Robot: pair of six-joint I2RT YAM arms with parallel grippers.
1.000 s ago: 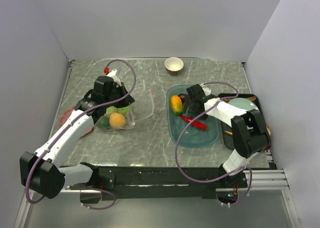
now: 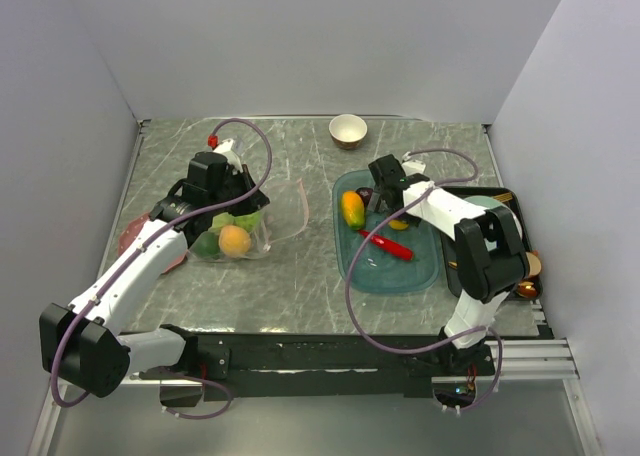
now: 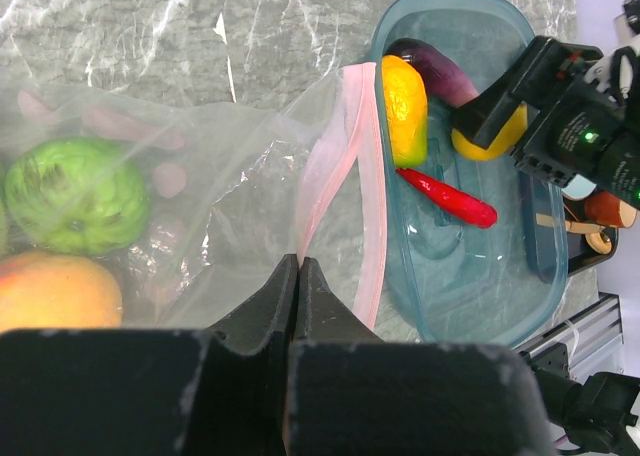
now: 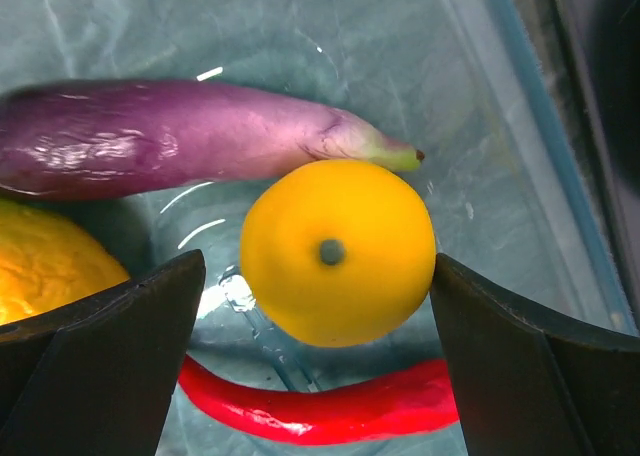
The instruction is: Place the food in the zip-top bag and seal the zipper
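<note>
A clear zip top bag (image 3: 230, 191) with a pink zip edge lies open toward the tray. Inside it are a green vegetable (image 3: 78, 194) and an orange fruit (image 3: 60, 291). My left gripper is shut on the bag's thin rim, which rises to its fingertips. Over the blue tray (image 2: 372, 279), my right gripper stands open, its fingers on either side of a yellow lemon; the right finger appears against it. A purple eggplant (image 4: 180, 136), a red chili (image 4: 330, 412) and a yellow-green papaya (image 2: 353, 209) lie around it.
A white bowl (image 2: 348, 130) stands at the back. Right of the tray, partly beneath my right arm, is a black tray (image 2: 462, 190) with other items. A pink plate (image 2: 133, 233) lies at far left. Bare table separates bag and tray.
The left arm and bag have stayed still.
</note>
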